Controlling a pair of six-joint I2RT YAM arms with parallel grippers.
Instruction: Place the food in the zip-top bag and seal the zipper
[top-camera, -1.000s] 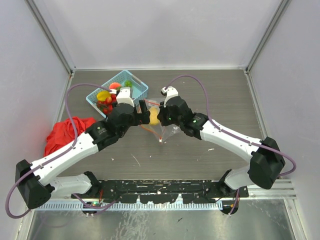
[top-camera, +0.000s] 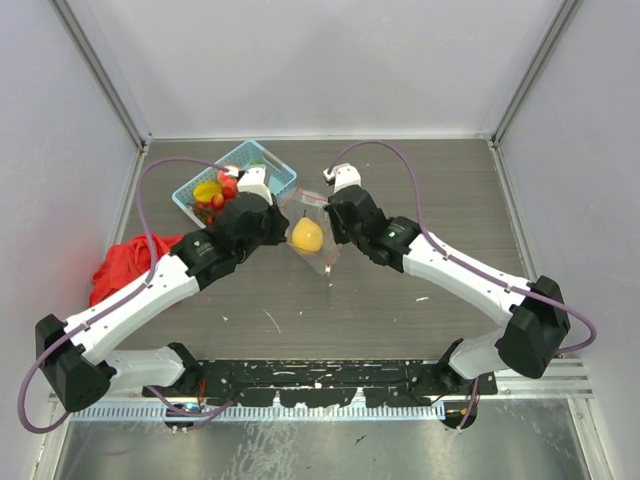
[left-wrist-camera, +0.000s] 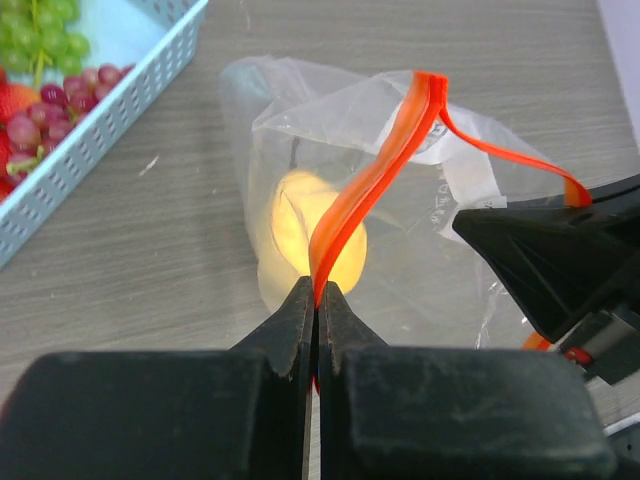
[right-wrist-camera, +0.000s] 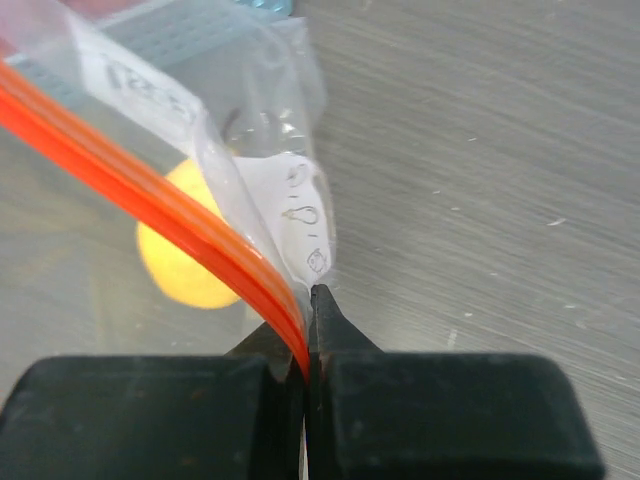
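Note:
A clear zip top bag (top-camera: 316, 207) with an orange zipper edge hangs between my two grippers, its mouth spread apart. Inside it lies a yellow food item (top-camera: 307, 235), seen through the plastic. In the left wrist view, my left gripper is shut on one side of the orange zipper edge (left-wrist-camera: 375, 170). My right gripper is shut on the opposite side, where the orange strip (right-wrist-camera: 150, 195) runs into its fingertips. White printed labels (right-wrist-camera: 290, 205) show on the bag.
A light blue basket (top-camera: 183, 196) with grapes, red fruit and a yellow item stands behind my left arm. A red cloth (top-camera: 130, 268) lies at the left. The table's right side is clear.
My left gripper was open one second ago and is now shut on the bag's edge. Both grippers have shifted slightly, and the mouth of the bag has changed shape.

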